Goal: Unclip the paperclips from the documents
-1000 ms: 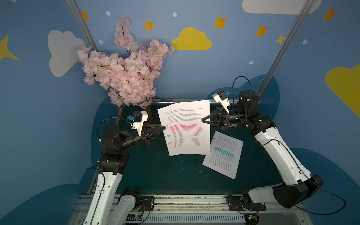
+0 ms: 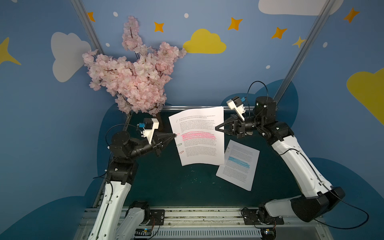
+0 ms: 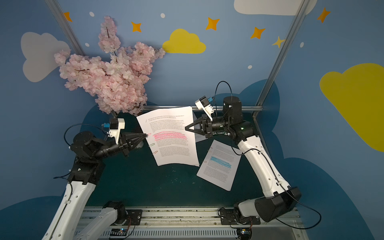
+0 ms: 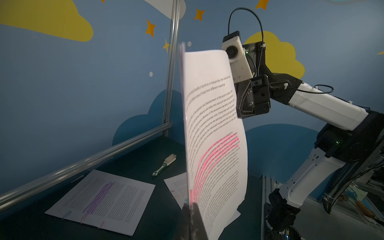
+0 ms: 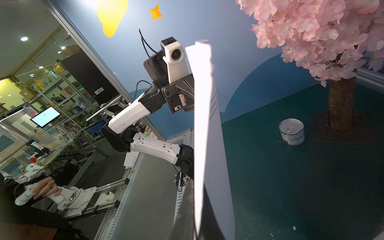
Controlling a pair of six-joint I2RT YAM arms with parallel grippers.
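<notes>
A white document with pink highlighting [image 2: 200, 154] is held up above the table. On its right edge my right gripper [image 2: 216, 128] is shut, the sheets' edge between its fingers in the right wrist view. My left gripper [image 2: 175, 135] is shut at the document's left edge, its tips meeting a pink paperclip [image 4: 191, 196]. Whether the clip's end lies between the tips cannot be made out. Below it, a green paperclip [image 3: 151, 144] and a red paperclip [image 3: 155, 152] sit on the same edge. A short dark mark, perhaps another clip [image 2: 176, 120], shows near the top.
A blue-highlighted document [image 2: 240, 176] lies at the right. Another with purple highlighting [image 4: 124, 204] bears several clips along one edge; a brush [image 4: 164, 164] lies beyond it. A can [image 5: 292, 132] and blossom tree [image 5: 342, 104] stand behind. The table's front is clear.
The held document's left side has shifted very slightly right and up, its clips with it. Both grippers remain nearly still.
</notes>
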